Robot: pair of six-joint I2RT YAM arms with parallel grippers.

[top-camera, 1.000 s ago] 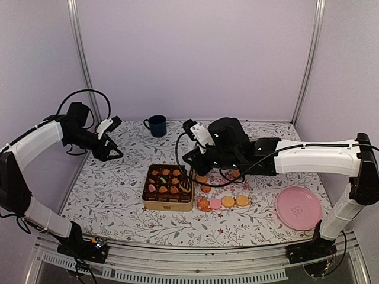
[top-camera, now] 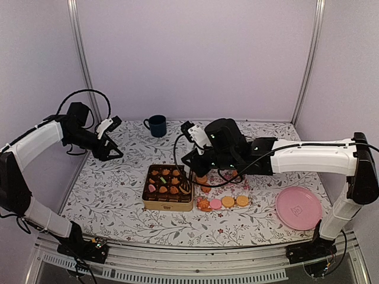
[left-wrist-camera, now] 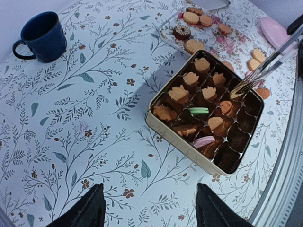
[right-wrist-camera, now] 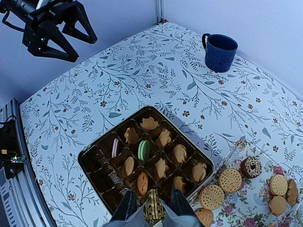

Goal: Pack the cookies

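The cookie box (top-camera: 167, 204) with a brown compartment tray (left-wrist-camera: 208, 165) holds leaf and round cookies, a green macaron (left-wrist-camera: 199, 110) and a pink macaron (left-wrist-camera: 203, 141); some compartments are empty. My right gripper is over the box's right side, shut on a pair of silver tongs with a golden-brown cookie held between their tips, the tips low at a compartment. My left gripper (top-camera: 109, 148) hangs open over the table at the left, empty. A clear tray (right-wrist-camera: 246, 198) of assorted cookies lies right of the box.
A blue mug (top-camera: 157, 125) stands at the back. A pink plate (top-camera: 298, 208) lies at the front right. The table left of the box is clear.
My right gripper has shifted very slightly left in the top view. The left arm has stayed where it was.
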